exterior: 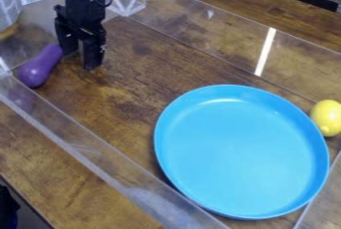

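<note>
A black robot gripper [80,46] reaches down at the upper left, close beside a purple eggplant-like object [38,73] that lies along the left side of the wooden surface. The fingers are dark and stand apart, with a gap between them. A large blue plate [240,151] fills the lower right, and a yellow lemon-like object [325,117] sits at the right edge.
Clear plastic walls border the wooden area [134,114] at left, top and right. The middle of the surface, between the gripper and the plate, is free.
</note>
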